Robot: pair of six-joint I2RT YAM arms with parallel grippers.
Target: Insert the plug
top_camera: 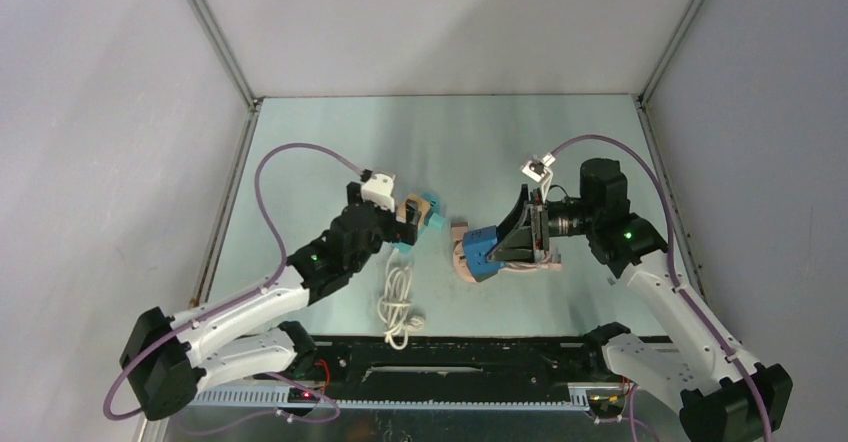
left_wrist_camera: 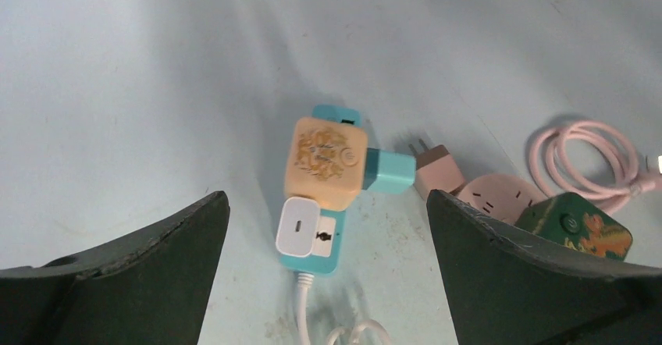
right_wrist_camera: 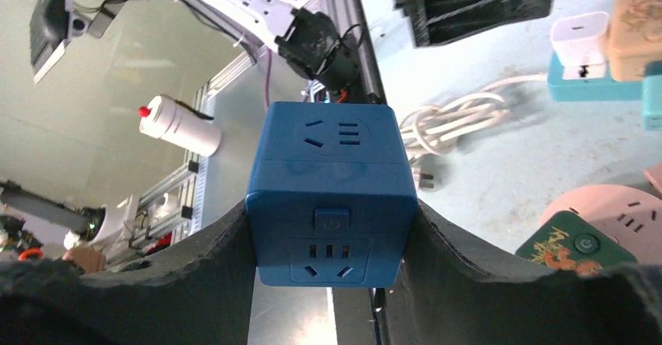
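Note:
My right gripper holds a blue socket cube (top_camera: 480, 252) between its fingers, above a pink round power strip (right_wrist_camera: 595, 208) with a green block (left_wrist_camera: 578, 229). My left gripper is open over a turquoise power strip (left_wrist_camera: 308, 261) carrying a tan socket block (left_wrist_camera: 320, 165), a white plug (left_wrist_camera: 297, 228) and a turquoise side piece (left_wrist_camera: 390, 172); nothing is between its fingers. A small pink plug (left_wrist_camera: 437, 173) lies beside the turquoise piece.
A coiled white cable (top_camera: 397, 307) lies near the front edge, with a plug visible in the right wrist view. A pink cable coil (left_wrist_camera: 585, 158) lies on the right. The back and left of the board (top_camera: 330, 122) are clear.

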